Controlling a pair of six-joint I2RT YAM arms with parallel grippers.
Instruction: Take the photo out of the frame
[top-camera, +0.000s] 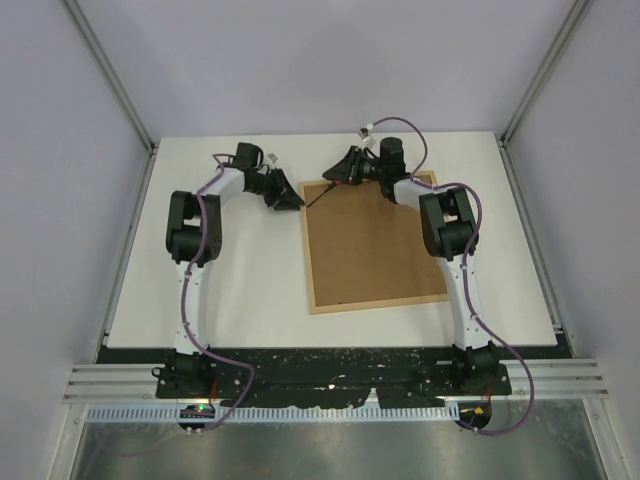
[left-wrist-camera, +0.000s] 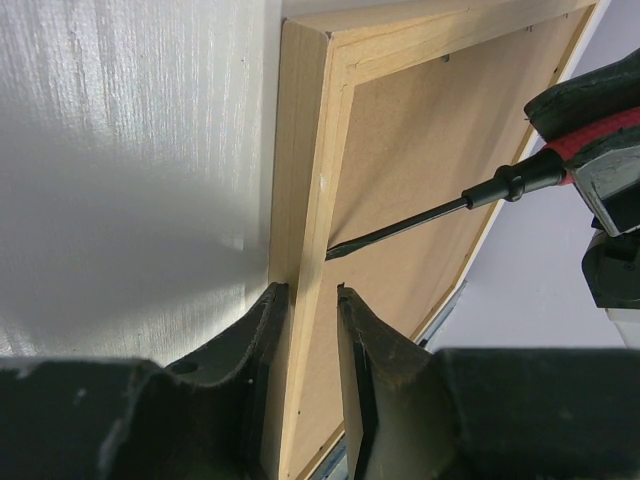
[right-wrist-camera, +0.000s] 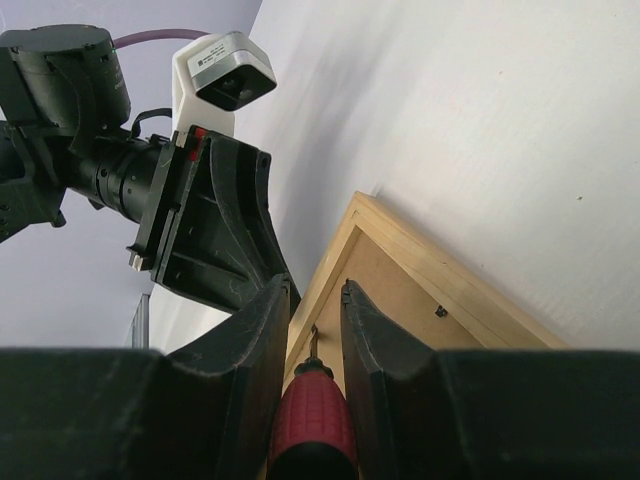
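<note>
A light wooden picture frame (top-camera: 309, 260) lies back side up, its brown backing board (top-camera: 375, 255) inside the rails; no photo can be seen. At its far left corner my left gripper is part open, its fingers on either side of the left rail (left-wrist-camera: 325, 195). My right gripper (top-camera: 337, 180) is shut on the red handle of a screwdriver (right-wrist-camera: 312, 410), over the frame's far side. The screwdriver's dark shaft (left-wrist-camera: 400, 225) slants to the inner edge of the left rail, and its tip meets the seam between rail and board.
Small dark tabs (right-wrist-camera: 441, 311) show along the frame's inner edge. The white table (top-camera: 240, 290) is clear left of the frame. The two grippers are close together near the frame's far left corner.
</note>
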